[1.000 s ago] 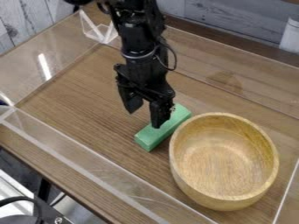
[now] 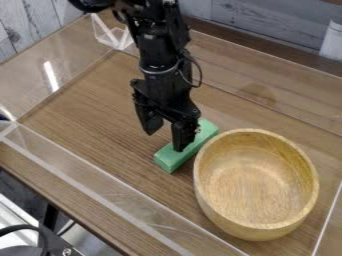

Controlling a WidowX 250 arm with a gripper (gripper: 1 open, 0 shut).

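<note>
My black gripper [image 2: 163, 122] hangs open over the middle of the table, its fingers pointing down just above and left of the upper part of a green rectangular block [image 2: 179, 156]. The block lies diagonally on the wooden surface, and I see nothing held between the fingers. A round, pale wooden bowl [image 2: 257, 210] sits to the right of the block, very close to its side.
The wooden tabletop [image 2: 80, 130] is clear to the left and behind. Clear panels edge it at the left. A white object [image 2: 335, 40] stands at the back right, and cables show at the lower left corner.
The gripper has shifted slightly down in the view. The green block and the bowl look unchanged.
</note>
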